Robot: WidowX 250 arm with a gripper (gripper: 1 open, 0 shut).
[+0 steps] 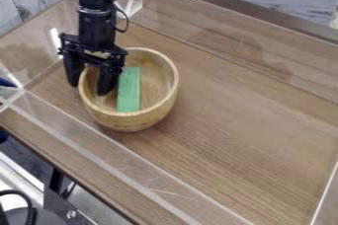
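Note:
A wooden bowl (160, 105) sits on the wooden table at centre-left, with a green block (129, 93) lying inside it. My black gripper (95, 71) is low over the bowl's left side, its dark fingers spread at and partly inside the rim, open. Whether the fingers touch the bowl is unclear.
The table (244, 120) is clear to the right and front of the bowl. Grey-white wall boards run along the back. A black cable (16, 199) lies at the lower left corner, near clear tape strips.

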